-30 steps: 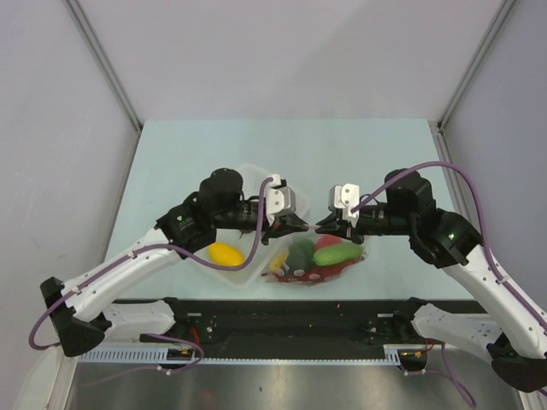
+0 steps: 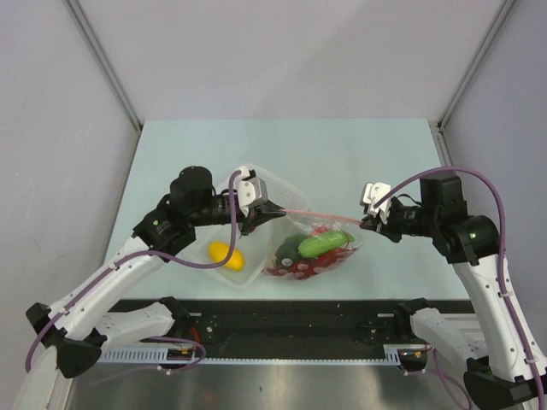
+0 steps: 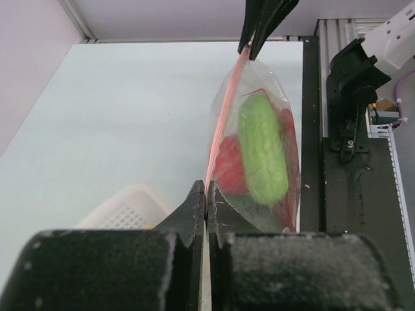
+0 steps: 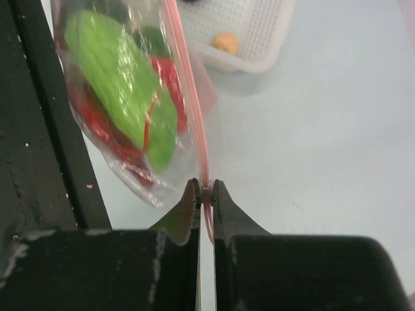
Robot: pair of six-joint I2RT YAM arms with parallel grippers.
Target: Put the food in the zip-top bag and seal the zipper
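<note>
The clear zip top bag (image 2: 308,260) holds green and red food, including a long green item (image 3: 262,146). Its pink zipper strip (image 3: 222,116) is stretched between my two grippers. My left gripper (image 2: 278,211) is shut on the strip at one end. My right gripper (image 2: 369,223) is shut on the other end, as the right wrist view also shows.
A white basket (image 2: 256,179) with a yellow item (image 2: 225,254) and another small item (image 4: 225,43) sits left behind the bag, partly under my left arm. The table (image 2: 359,145) is clear at the back. A dark rail runs along the front edge.
My grippers have moved apart, left one leftward and right one rightward, and the pink zipper strip between them now shows at much greater length.
</note>
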